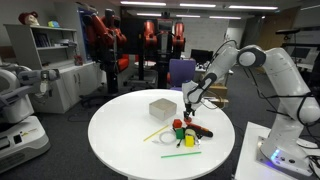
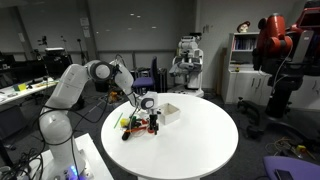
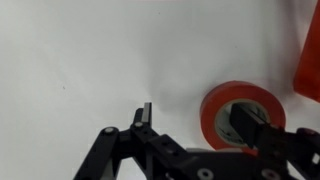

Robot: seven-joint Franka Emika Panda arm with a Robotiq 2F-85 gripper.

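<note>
A red tape-like ring point(image 3: 208, 112) lies on the white table, at the lower right of the wrist view. My gripper is partly open around the ring's left wall. One dark finger point(image 3: 147, 118) is to the left of the ring, with bare table between them. The other finger point(image 3: 241, 122) shows over the ring's hole; whether it reaches down inside cannot be told. In exterior view 1 the gripper point(image 1: 187, 113) points down at the table, close to the ring.
A red object point(image 3: 309, 65) lies right of the ring. An open box point(image 1: 175, 108) stands behind the gripper. Nearer exterior view 1 are a yellow block point(image 1: 188, 142), a dark and red elongated item point(image 1: 201, 131) and a green stick point(image 1: 181, 154). The table's left side is clear.
</note>
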